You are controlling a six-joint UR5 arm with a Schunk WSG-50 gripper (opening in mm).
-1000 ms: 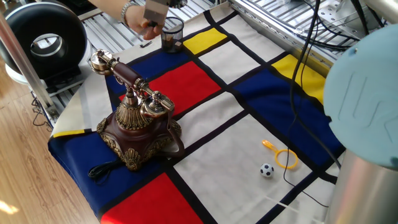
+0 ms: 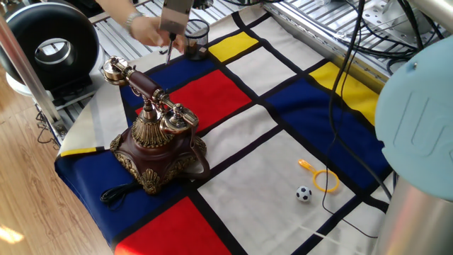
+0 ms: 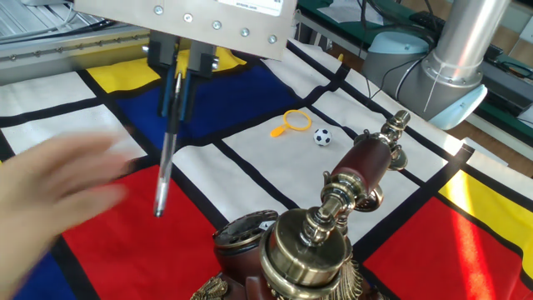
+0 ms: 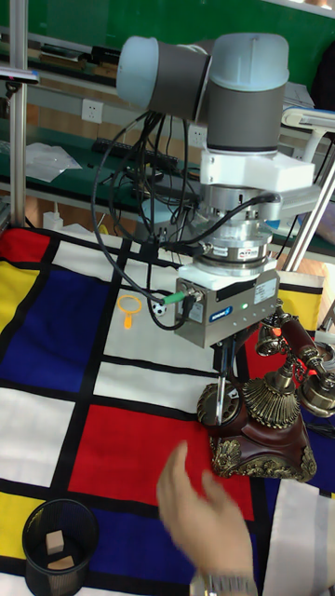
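A slim clear-and-dark pen (image 3: 165,171) hangs point up from my gripper (image 3: 176,112), whose dark fingers are shut on it. In the first exterior view the pen (image 2: 169,57) shows as a thin line below the gripper, above the cloth's far side. A person's hand (image 3: 62,187), blurred, is beside the pen without touching it in the second view. The third view has the pen (image 4: 219,402) in front of the telephone's base, with the hand (image 4: 198,507) below it.
An ornate rotary telephone (image 2: 152,138) stands on the colour-block cloth. A black mesh cup (image 4: 40,571) holds wooden blocks (image 4: 56,541). A small football (image 2: 304,193) and a yellow ring toy (image 2: 325,180) lie on a white patch with free room around.
The person's hand has drawn back from around the gripper, toward the left in the first view. The pen now shows hanging lower beneath the gripper.
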